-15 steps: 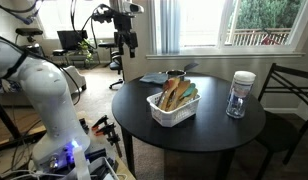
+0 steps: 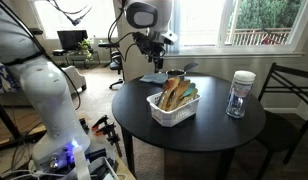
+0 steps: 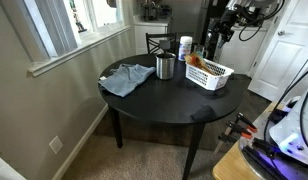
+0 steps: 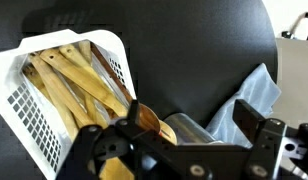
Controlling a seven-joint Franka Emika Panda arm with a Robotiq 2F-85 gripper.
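Note:
My gripper is open, its two dark fingers spread wide with nothing held between them. In the first exterior view the gripper [image 2: 160, 50] hangs high above the table, behind and above the white basket [image 2: 172, 117]. Wooden utensils [image 2: 177, 93], some with coloured heads, stand in the basket. From the wrist, the basket [image 4: 122, 55] and its wooden utensils [image 4: 79, 75] lie on the left side. A metal pot [image 4: 194, 133] shows partly behind the fingers, and a grey-blue cloth [image 4: 252, 95] lies to the right.
The dark round table [image 3: 154, 100] bears everything. On it a white-lidded canister [image 2: 239, 93] stands right of the basket, with the pot [image 3: 166, 66] and cloth [image 3: 129, 78] farther along. A chair [image 2: 287, 105] stands at the right. Bare tabletop surrounds the basket.
The arm's end has swung to the right, from the table's left side to over its back part, and come nearer the basket. Basket, pot, cloth and canister have stayed put.

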